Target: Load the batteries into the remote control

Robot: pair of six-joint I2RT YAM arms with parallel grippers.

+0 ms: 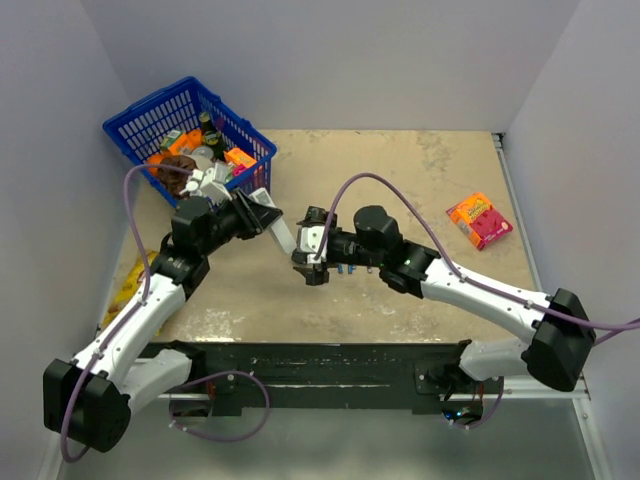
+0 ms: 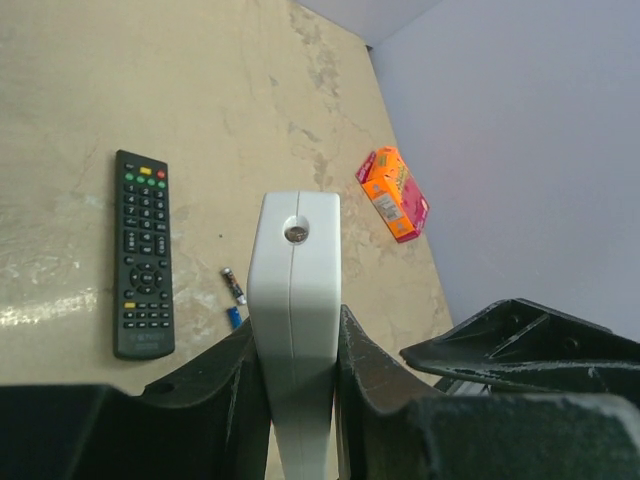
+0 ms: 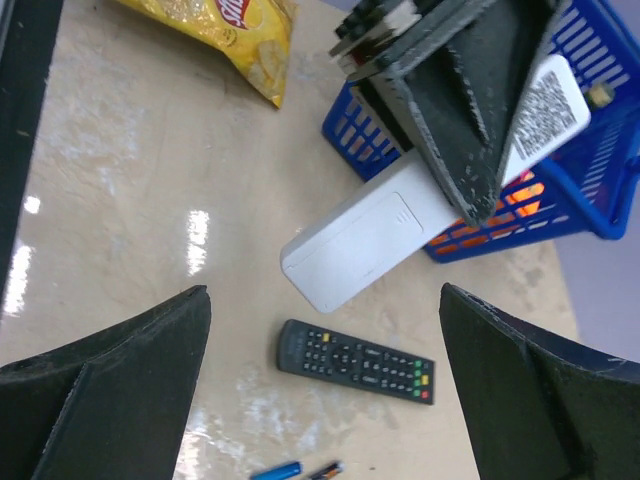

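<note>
My left gripper point(image 1: 258, 215) is shut on a white, slim device point(image 1: 279, 232), which fills the gap between its fingers in the left wrist view point(image 2: 296, 330). My right gripper point(image 1: 312, 247) is open around the device's free end, with nothing visibly clamped; in the right wrist view that end point(image 3: 350, 245) hangs between and beyond its fingers. On the table below lie a black remote point(image 2: 143, 255) and small batteries point(image 2: 233, 285), blue ones point(image 3: 275, 471) among them. In the top view the remote is hidden by my right arm.
A blue basket point(image 1: 145, 120) full of groceries stands back left, close to my left gripper. A yellow chip bag point(image 1: 125, 295) lies at the left edge, an orange and pink box point(image 1: 480, 220) at the right. The back middle and front middle of the table are clear.
</note>
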